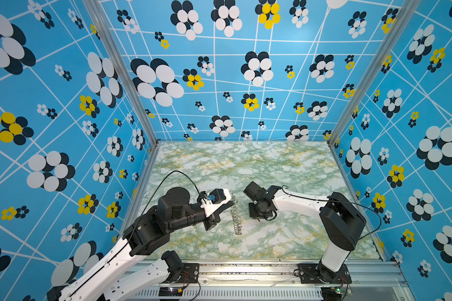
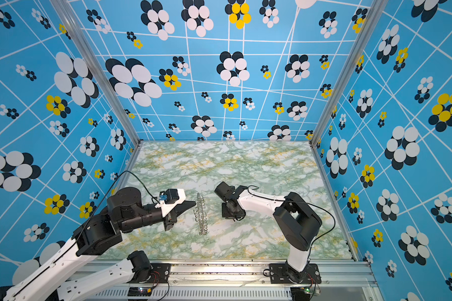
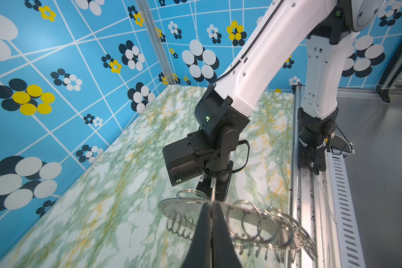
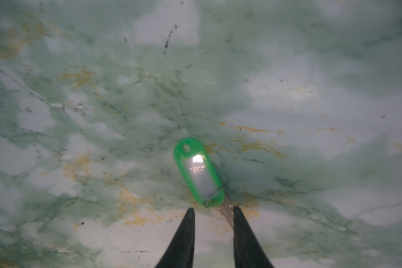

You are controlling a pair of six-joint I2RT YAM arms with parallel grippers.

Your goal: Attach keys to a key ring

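Observation:
A long thin metal strip hung with several wire rings is in front of my left gripper. That gripper is shut, with one ring seen edge-on rising from between its fingertips. From the top left view the strip runs front to back just right of the left fingers. A green key tag lies on the table in the right wrist view, its small ring joined to a metal key. Over the key end stands my right gripper, fingers apart with nothing gripped; its right finger partly covers the key.
The marbled table is clear behind both arms and at the front. In the left wrist view my right arm stands close beyond the strip. The hand blocks the tag from above.

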